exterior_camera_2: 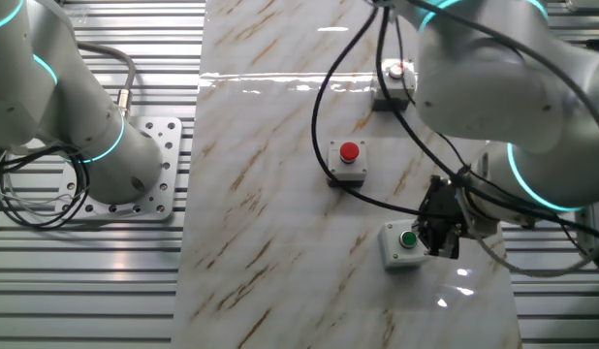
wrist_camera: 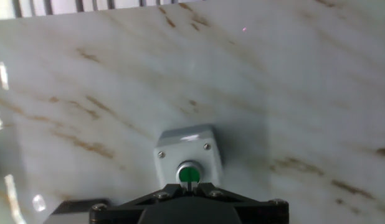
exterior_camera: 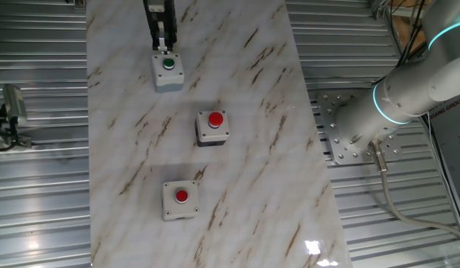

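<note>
A light grey box with a green button stands at the far end of the marble-patterned table in exterior view 1. My gripper reaches in from the top edge, its tips by the box's far edge, just short of the button. In the wrist view the shut fingertips meet in front of the lower part of the green button, with nothing visible between them. From exterior view 2, the dark gripper is right beside the green button. Whether the tips touch the box cannot be made out.
A box with a red button sits mid-table, and another red-button box is nearer the front. Bare tabletop lies to their right. Black cables hang across exterior view 2.
</note>
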